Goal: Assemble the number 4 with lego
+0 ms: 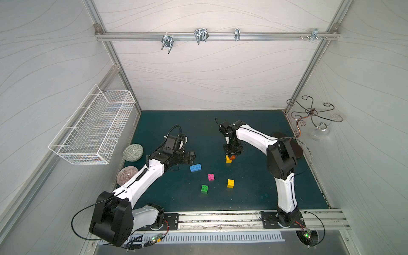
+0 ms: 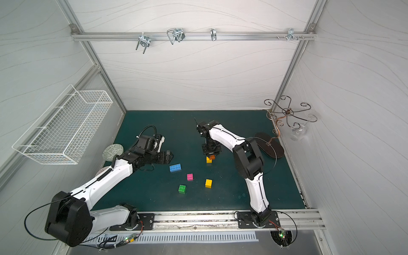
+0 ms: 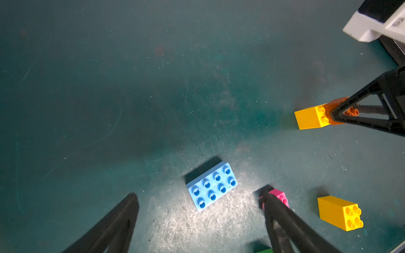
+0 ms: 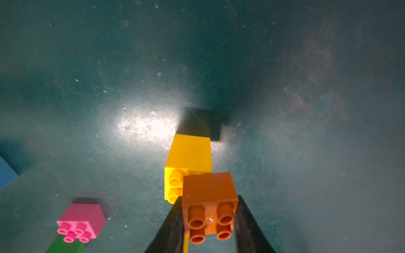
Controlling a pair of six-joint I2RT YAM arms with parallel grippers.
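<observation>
My right gripper is shut on an orange brick (image 4: pixel 210 189), studs facing the camera. The orange brick hides part of a yellow brick; in the left wrist view it lies against or very close to that yellow brick (image 3: pixel 311 117), and I cannot tell whether they are joined. My left gripper is open and empty, its fingers spread wide on either side of a long blue brick (image 3: pixel 212 186) on the table below. A pink brick (image 1: pixel 211 176), a green brick (image 1: pixel 204 189) and a second yellow brick (image 1: pixel 230 183) lie apart nearer the front.
A white wire basket (image 1: pixel 99 127) hangs at the left wall, above two round dishes (image 1: pixel 133 152) at the table's left edge. At the right stands a curled metal stand (image 1: pixel 311 112). The back of the dark green table (image 1: pixel 195 121) is clear.
</observation>
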